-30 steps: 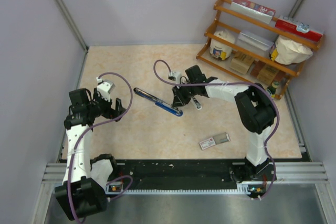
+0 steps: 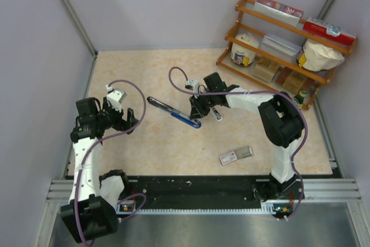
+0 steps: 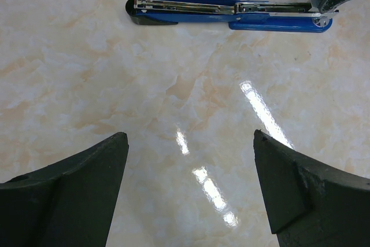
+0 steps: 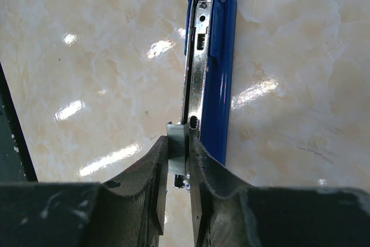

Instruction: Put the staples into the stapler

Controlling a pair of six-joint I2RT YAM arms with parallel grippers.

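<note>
The blue stapler (image 2: 173, 111) lies opened out in a long line on the table, its metal rail (image 4: 198, 73) exposed. In the right wrist view, a grey staple strip (image 4: 177, 148) lies at the rail's near end, between the fingertips of my right gripper. These fingers stand close together around the strip; whether they pinch it I cannot tell. The strip's lower part is partly hidden by a finger. My left gripper is open and empty, left of the stapler. The stapler (image 3: 191, 11) runs across the top of the left wrist view.
A white and grey box (image 2: 236, 155) lies on the table at front right. Beside my right gripper is a small pale piece (image 2: 215, 114), hard to identify. A wooden rack (image 2: 243, 11) with boxes and tubs fills the back right. The table's front middle is clear.
Almost nothing differs in the top view. My right gripper and the stapler's near end look very slightly shifted; the left arm stays still.
</note>
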